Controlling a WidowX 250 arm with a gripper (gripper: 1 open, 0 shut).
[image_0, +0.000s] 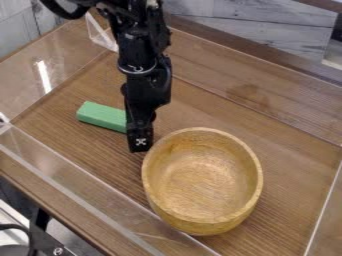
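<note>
A green block (102, 116) lies on the wooden table at the centre left. The black gripper (139, 138) is lowered at the block's right end, its fingers partly over that end. Whether they grip the block cannot be made out. A large empty yellow bowl (201, 180) stands to the right and nearer the front.
The wooden table (254, 90) is clear at the back and right. Clear panels run along its left front and right edges, and a pale wood-grain backdrop stands behind. A black cable lies at the lower left corner.
</note>
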